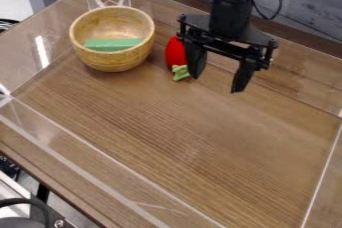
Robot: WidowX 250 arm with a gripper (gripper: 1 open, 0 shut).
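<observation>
My black gripper [219, 72] is open above the wooden table, its two fingers spread wide and pointing down, with nothing seen between them. Just left of the left finger, a red object [175, 51] lies on the table with a small green piece [182, 72] at its lower end, partly hidden by the gripper. A yellow bowl [112, 60] at the upper left holds a green block [112, 45].
The wooden table [174, 152] is clear across the front and the right. Dark cables lie off the table's left edge, and another runs at the bottom left corner. A pale ledge runs along the back right.
</observation>
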